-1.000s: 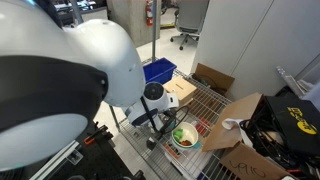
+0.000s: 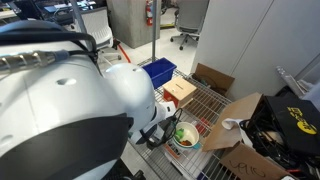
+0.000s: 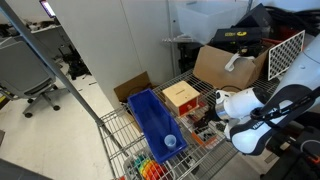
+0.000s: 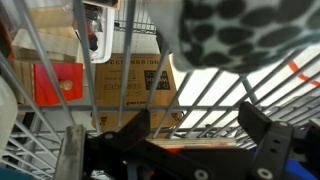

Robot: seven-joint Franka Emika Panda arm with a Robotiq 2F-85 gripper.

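In the wrist view the gripper is open, its two dark fingers wide apart over the wire rack [image 4: 120,107], with nothing seen held between them. A grey cloth with dark spots [image 4: 240,35] lies across the top of that view, beyond the fingers. In exterior view 1 the white arm [image 2: 75,110] fills the lower left and partly hides the gripper, close to a pale round bowl [image 2: 194,145] with green and orange contents. Exterior view 2 shows the white arm [image 3: 262,118] reaching over the rack from the right; its fingertips are hard to make out there.
A blue bin [image 3: 152,112] and a small cardboard box [image 3: 182,95] stand on the rack. A pale blue cup [image 3: 170,141] shows by the bin's near end. An open carton [image 2: 243,158] with black items borders the right. Beneath the wires lies a cardboard box [image 4: 125,75].
The large white upper part of the arm has swung down in exterior view 1 and now covers more of the lower left. The bowl, bin and boxes have stayed put.
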